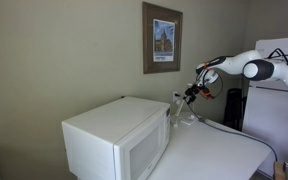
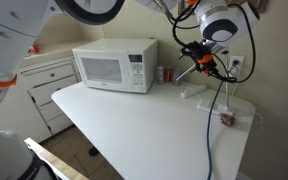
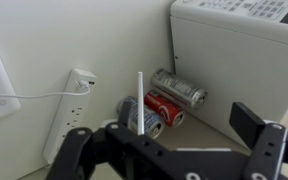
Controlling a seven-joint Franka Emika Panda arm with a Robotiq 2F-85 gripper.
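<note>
My gripper stands open in the wrist view, its dark fingers (image 3: 76, 150) wide apart. Beyond them, a silver can (image 3: 179, 88), a red can (image 3: 165, 107) and a blue-and-silver can (image 3: 144, 117) are grouped by the wall, apart from the fingers. A thin white upright strip (image 3: 140, 105) crosses in front of the blue-and-silver can; what it belongs to is unclear. The exterior views show the gripper (image 1: 190, 97) over the table's far end, near the wall, too small there to read its fingers.
A white microwave (image 2: 116, 67) stands against the wall beside the cans. On the other side, a power strip (image 3: 72, 112) has a white cable plugged in. A dark cable (image 2: 211, 120) hangs across the white table (image 2: 134, 125), whose middle is clear.
</note>
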